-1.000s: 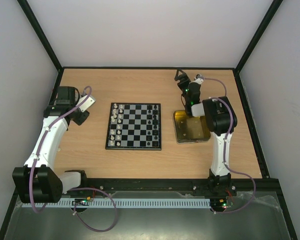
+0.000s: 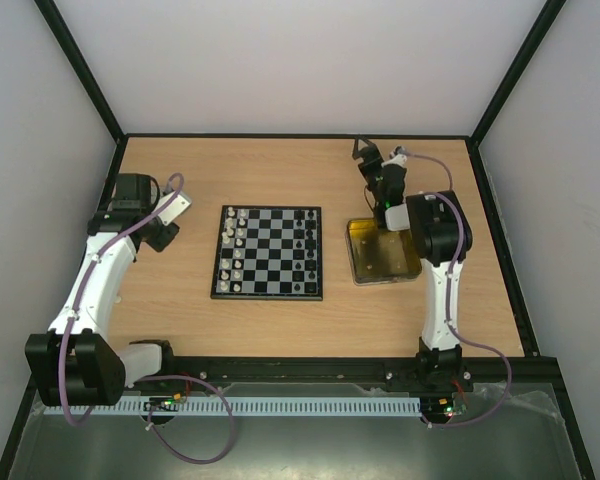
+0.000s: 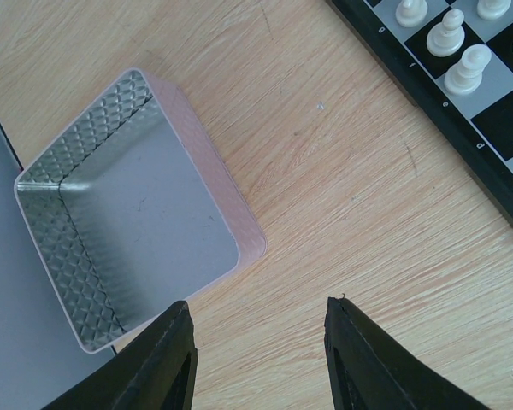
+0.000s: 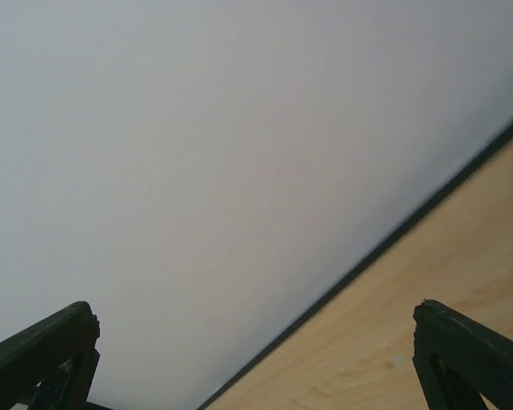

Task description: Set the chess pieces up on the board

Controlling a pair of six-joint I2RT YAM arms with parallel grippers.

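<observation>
The chessboard (image 2: 270,252) lies in the middle of the table. White pieces (image 2: 229,240) stand in two files along its left side, and dark pieces (image 2: 310,240) line two files on the right. Three white pieces near the board's edge show upright in the left wrist view, among them a pawn-like one (image 3: 468,70). My left gripper is open beside a white tray (image 3: 201,162), with only bare table between its fingers. My right gripper is wide open and empty, pointing toward the back wall beyond the gold tray (image 2: 360,276).
The white tray looks empty. A small speck (image 2: 383,268) in the gold tray is too tiny to identify, and the right arm covers part of that tray. Bare wood surrounds the board. The back wall (image 4: 197,171) fills much of the right wrist view.
The right gripper has shifted slightly. In the top view, the left arm and the board's pieces look unchanged.
</observation>
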